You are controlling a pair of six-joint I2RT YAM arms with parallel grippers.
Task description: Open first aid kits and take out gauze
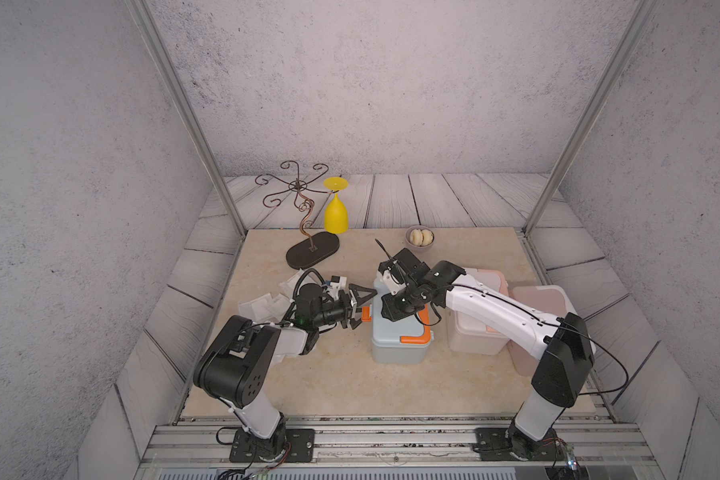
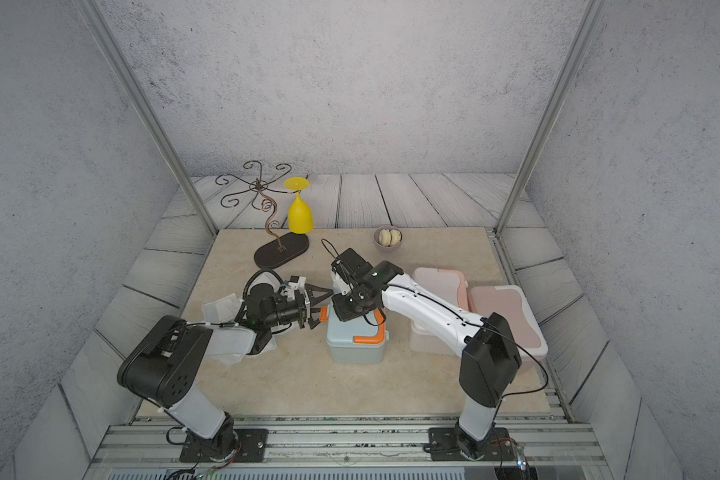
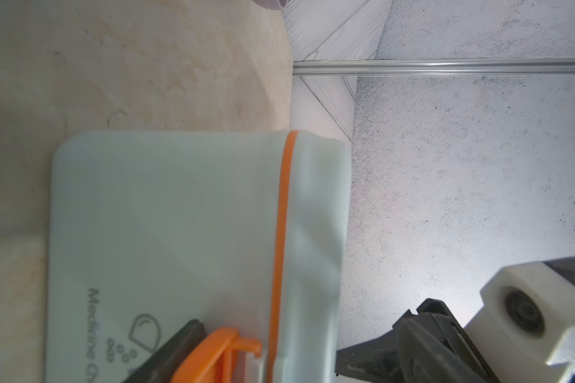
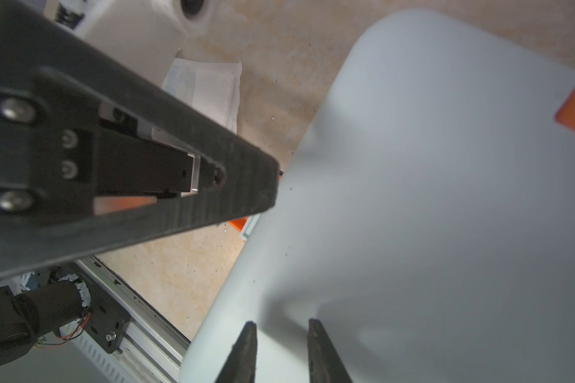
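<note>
A pale blue first aid kit (image 1: pixel 400 352) with an orange handle sits mid-table, its lid shut. My left gripper (image 1: pixel 358 308) is open at the kit's left side, around the orange latch (image 3: pixel 214 351), which sits low in the left wrist view. My right gripper (image 1: pixel 393 297) is over the lid, mostly hidden by its arm in the top views; in the right wrist view its black fingertips are at the bottom, over the lid's top. What is between them cannot be seen clearly. Packets (image 1: pixel 256 308), perhaps gauze, lie left of the kit, partly under the left arm.
Two pink boxes (image 2: pixel 508 312) stand at the right. A bowl of pale items (image 1: pixel 420 237), a yellow goblet-shaped object (image 1: pixel 336 212) and a metal stand (image 1: pixel 312 248) are at the back. The front of the table is clear.
</note>
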